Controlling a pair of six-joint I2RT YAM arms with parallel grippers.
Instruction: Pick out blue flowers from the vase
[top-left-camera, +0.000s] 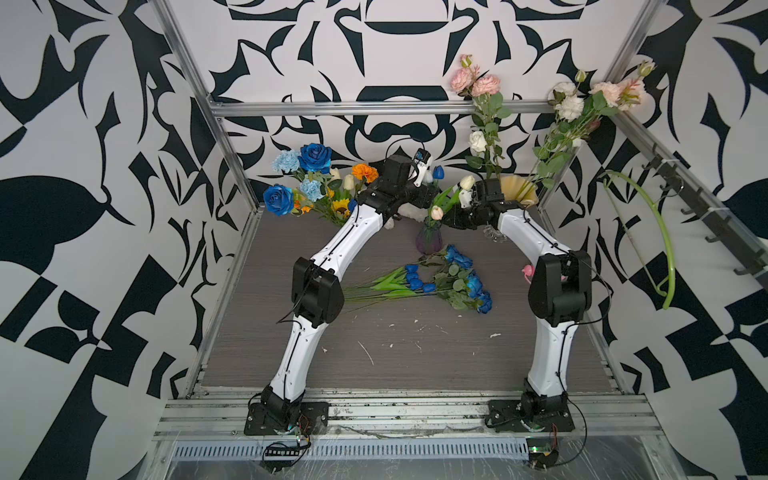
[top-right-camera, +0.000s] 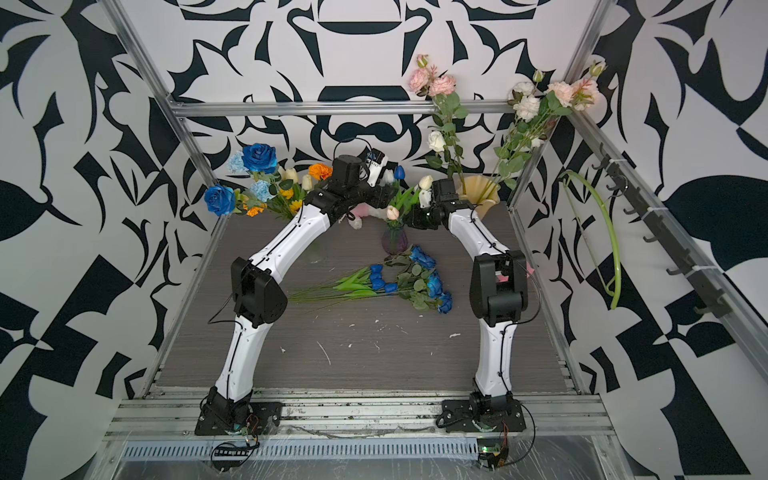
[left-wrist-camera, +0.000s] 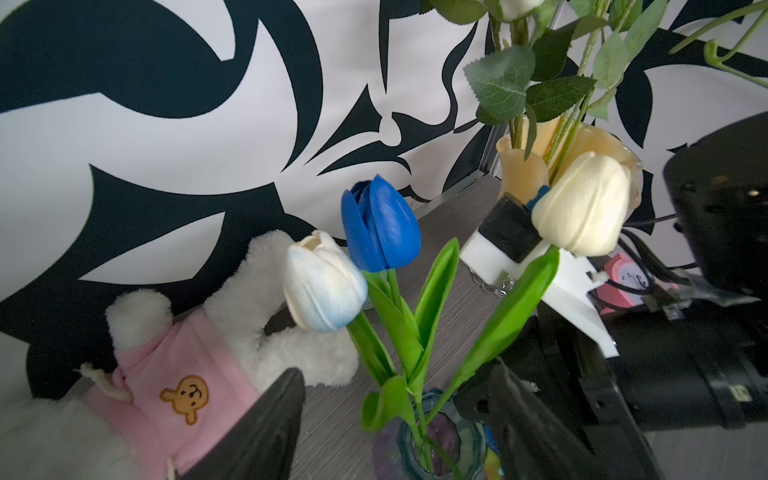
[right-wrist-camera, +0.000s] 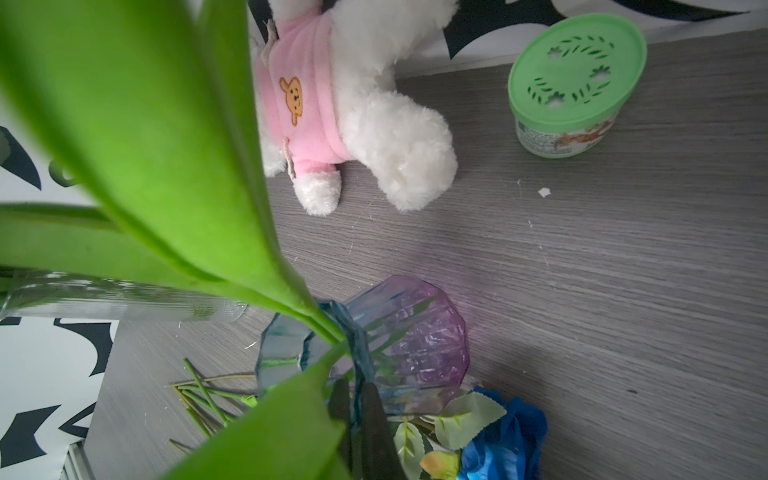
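Note:
A blue tulip (left-wrist-camera: 379, 222) stands in the clear blue-and-purple vase (right-wrist-camera: 412, 336), beside a bluish-white tulip (left-wrist-camera: 324, 281) and a cream tulip (left-wrist-camera: 582, 205). My left gripper is open, its fingers (left-wrist-camera: 260, 436) apart on either side of the tulip stems, below the blossoms. No stem appears clamped. In the right wrist view, my right gripper is shut at the vase mouth, with the rim's edge between its fingers. Green leaves hide part of that view. More blue flowers (top-left-camera: 473, 286) lie on the table in front of the vase.
A white plush toy in a pink shirt (left-wrist-camera: 188, 384) lies behind the vase. A green-lidded tub (right-wrist-camera: 577, 72) stands near the wall. A mixed bouquet (top-left-camera: 314, 182) is at the back left; a yellow vase (top-left-camera: 520, 190) stands back right. The table front is mostly clear.

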